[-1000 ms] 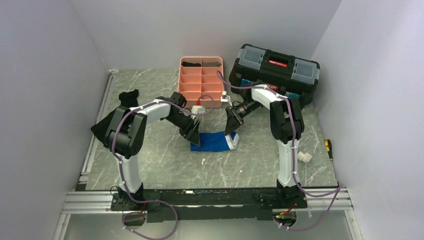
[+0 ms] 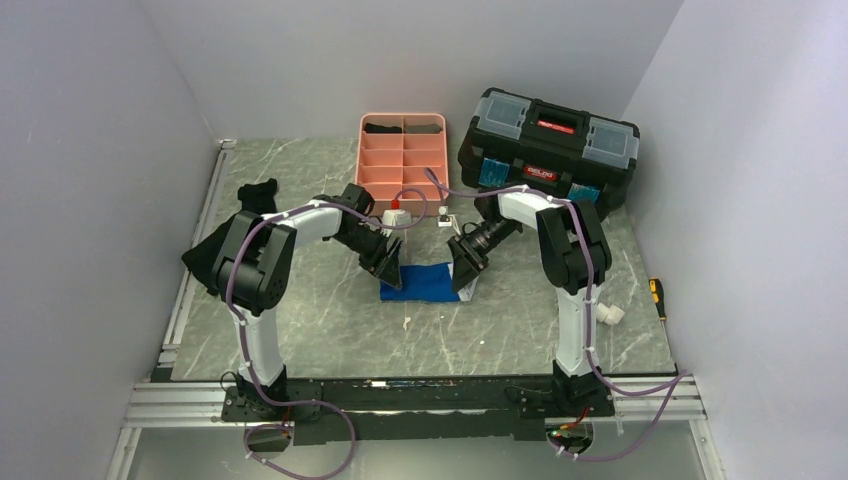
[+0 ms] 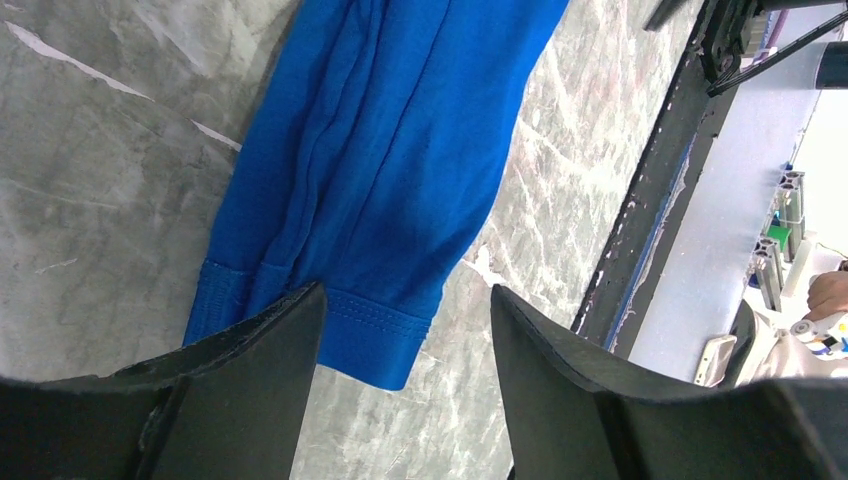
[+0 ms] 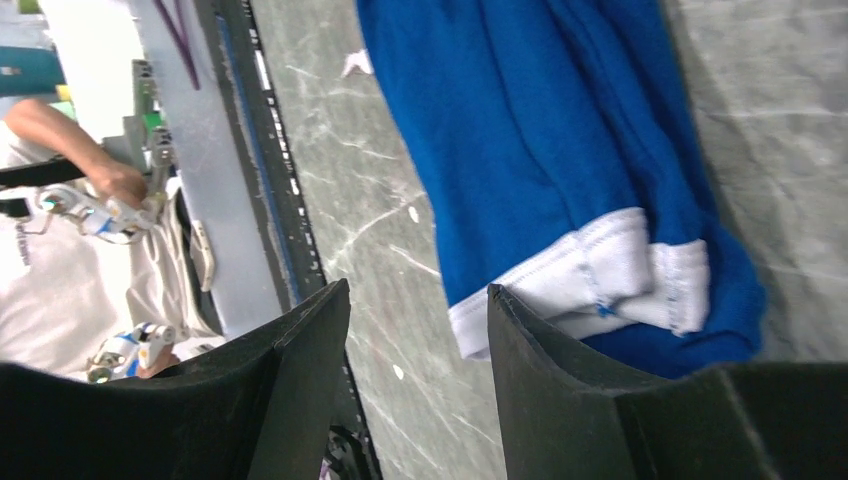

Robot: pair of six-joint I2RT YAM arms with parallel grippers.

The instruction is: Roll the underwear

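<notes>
The blue underwear (image 2: 428, 284) lies folded into a flat strip near the middle of the table. Its white band (image 4: 560, 275) is at the right end, with some blue cloth showing beyond it. My left gripper stands open over the strip's left end, one finger (image 3: 285, 335) overlapping the stitched hem. At the other end, my right gripper is also open, with one finger (image 4: 515, 335) in front of the white band's near corner. Whether either finger touches the cloth, I cannot tell.
Behind the underwear stands a pink divided box (image 2: 403, 150) with dark rolled items in its far compartments. A black toolbox (image 2: 548, 150) fills the back right. Dark cloth (image 2: 208, 255) lies at the left, and a screwdriver (image 2: 657, 298) at the right. Bare table lies in front.
My right gripper has come forward toward the table's front edge, over the underwear's white end, covering more of it. The left arm and the cloth look nearly unchanged.
</notes>
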